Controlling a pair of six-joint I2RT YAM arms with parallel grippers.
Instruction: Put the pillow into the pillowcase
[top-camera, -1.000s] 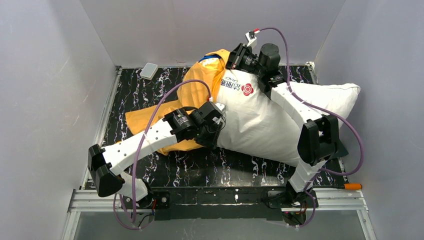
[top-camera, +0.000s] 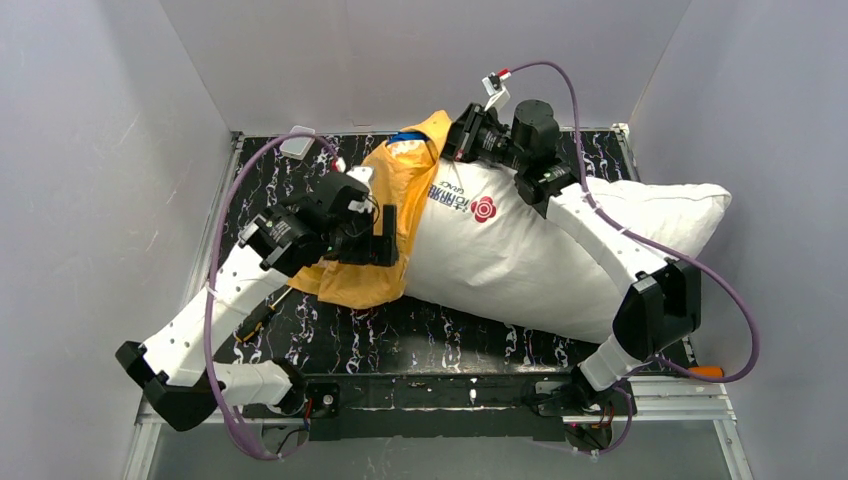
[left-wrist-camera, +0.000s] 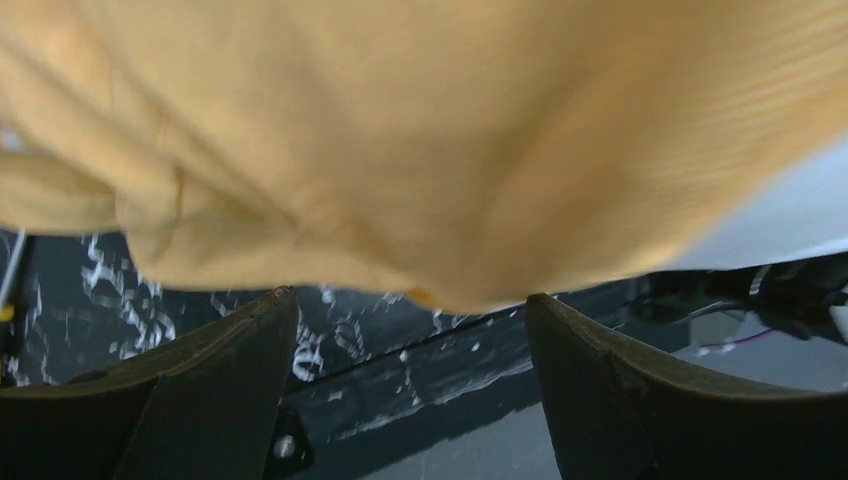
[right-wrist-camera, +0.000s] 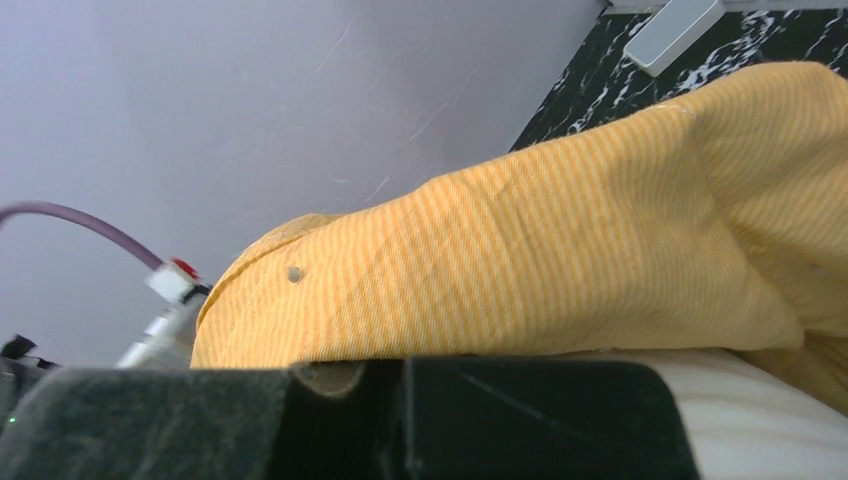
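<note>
The large white pillow (top-camera: 530, 270), printed with blue letters and a red mark, lies across the right half of the table, its left end inside the yellow pillowcase (top-camera: 350, 285). My right gripper (top-camera: 457, 150) is shut on the pillowcase's top edge at the back; in the right wrist view the striped cloth (right-wrist-camera: 500, 260) rises over its fingers, with white pillow beside it. My left gripper stands open over the pillowcase's left part; in the left wrist view blurred yellow cloth fills the space above and beyond its fingers, with nothing clearly between them.
A small white box (top-camera: 298, 142) lies at the back left. A screwdriver lies at the left front. A dark marble strip of table (top-camera: 430, 340) is bare along the front. Grey walls surround the table.
My left gripper has risen and moved back and left from the pillow's lower edge. My right gripper and the pillowcase top have moved a little toward the front and left.
</note>
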